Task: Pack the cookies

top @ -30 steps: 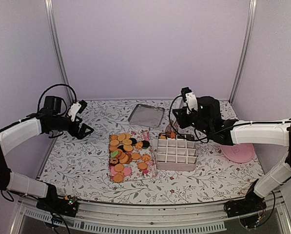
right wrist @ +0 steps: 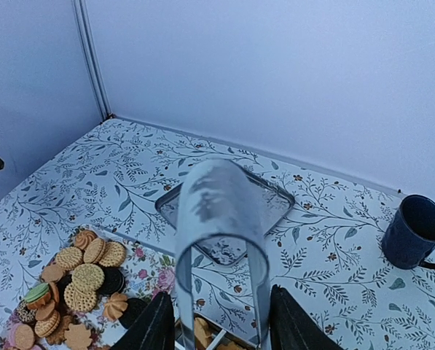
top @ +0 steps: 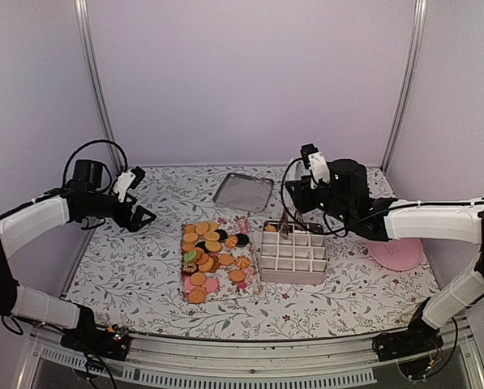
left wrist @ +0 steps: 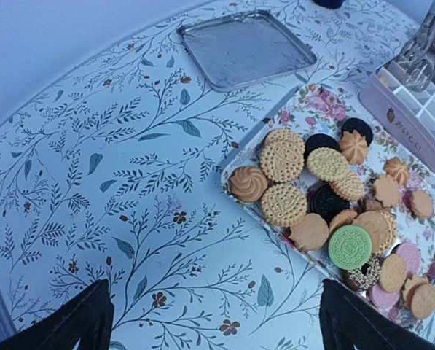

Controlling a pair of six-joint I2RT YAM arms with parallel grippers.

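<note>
Assorted cookies lie heaped on a floral tray. Right of it stands a pink compartment box; cookies show in its back row, while the front compartments look empty. Metal tongs stand upright between the parted fingers of my right gripper, which is open above the box's back edge. Their lower ends reach down to the box, and whether they touch a cookie is hidden. Off to the left, my left gripper hangs open over bare table, nothing between its fingers.
An empty metal tray lies at the back. A dark blue mug stands at the back right, and a pink round plate sits beneath the right arm. The table's left side is free.
The lower ends of the tongs look lower now and cover one of the orange cookies that showed in the back row. Both arms look nearly still, as do the tray cookies.
</note>
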